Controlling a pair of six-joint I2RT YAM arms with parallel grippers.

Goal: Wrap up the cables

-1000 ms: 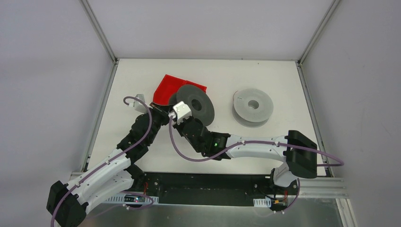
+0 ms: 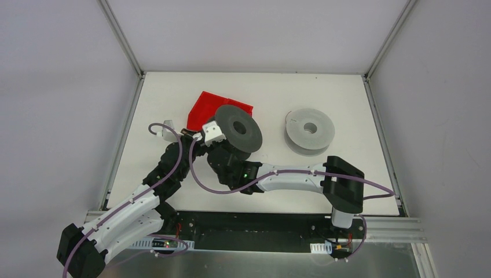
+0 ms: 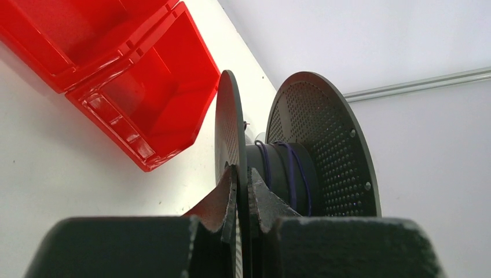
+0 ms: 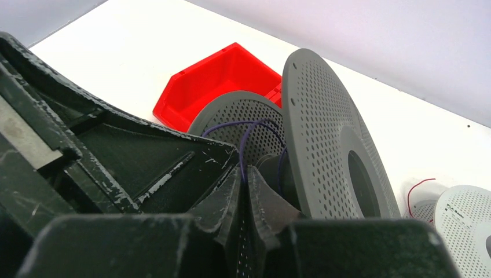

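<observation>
A dark grey spool [image 2: 251,128] with perforated flanges is held tilted above the table by my left gripper. In the left wrist view, purple cable [image 3: 292,179] loops around its core. The thin near flange [image 3: 229,121] runs between the fingertips of my left gripper, which is shut on it. From the near side, my right gripper reaches in between the two flanges. Its fingers are close together with a narrow gap, and a strand of purple cable [image 4: 245,139] drops to their tips. Whether they pinch it cannot be told. The left gripper's black finger [image 4: 168,150] hides part of the spool.
A red bin [image 2: 209,107] sits right behind the spool. A lighter grey spool [image 2: 310,126] with a red wire end [image 4: 418,184] lies to the right. Open table lies at the back and right; the two arms are crowded together.
My right arm has moved left and its gripper's fingertips toward the back. The left wrist has shifted down a little, and the spool has wobbled only slightly.
</observation>
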